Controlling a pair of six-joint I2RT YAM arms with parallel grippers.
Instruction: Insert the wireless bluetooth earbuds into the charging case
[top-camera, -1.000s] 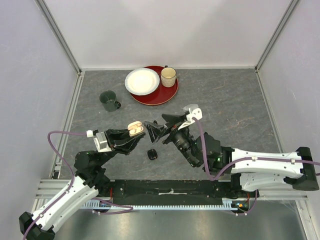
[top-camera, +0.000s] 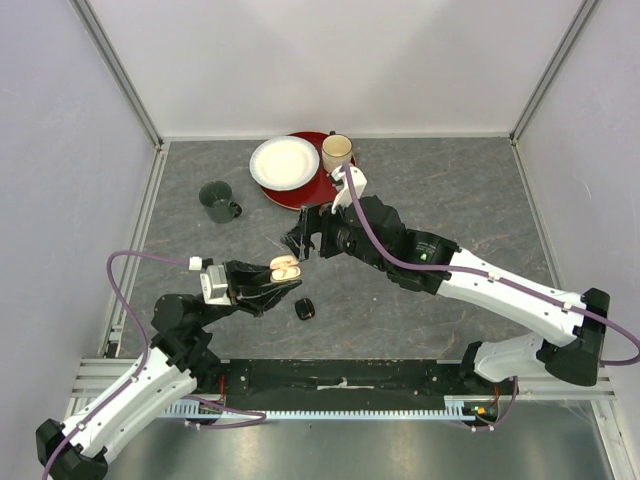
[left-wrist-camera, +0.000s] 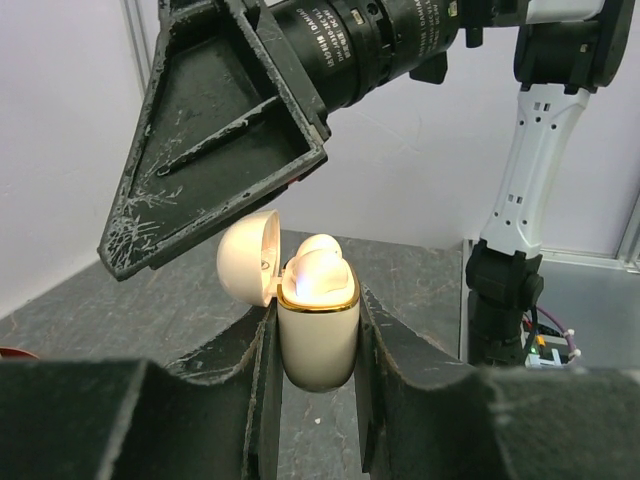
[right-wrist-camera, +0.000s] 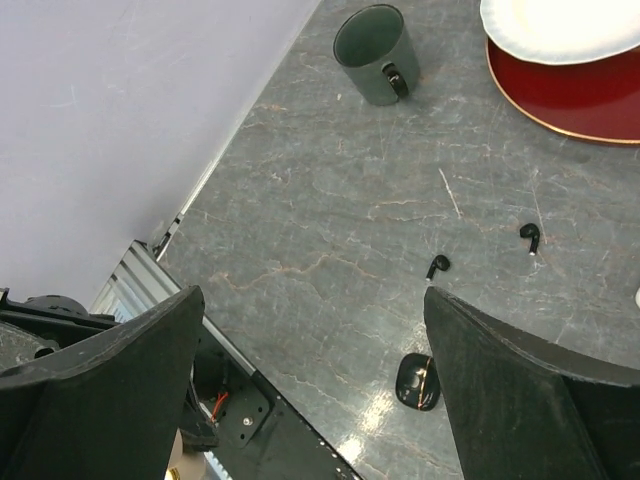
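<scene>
My left gripper (top-camera: 290, 277) is shut on a cream charging case with a gold rim (left-wrist-camera: 317, 340), held up off the table. The case's lid (left-wrist-camera: 245, 258) stands open. Two cream rounded earbud tops (left-wrist-camera: 319, 272) show inside the case, standing up above its rim. My right gripper (top-camera: 300, 243) is open and empty, close above and behind the case in the top view. In the right wrist view, its fingers (right-wrist-camera: 520, 390) are wide apart with tabletop and a black case showing between them. A sliver of the case shows at that view's lower left.
On the table lie a black case (right-wrist-camera: 418, 382) and two black earbuds (right-wrist-camera: 438, 266). A dark green mug (top-camera: 218, 202) stands at the left; a white plate (top-camera: 284, 163) and cream mug (top-camera: 337, 152) rest on a red tray (top-camera: 313, 192) behind. The table's right side is mostly clear.
The left gripper, still on the case, has shifted slightly forward and right.
</scene>
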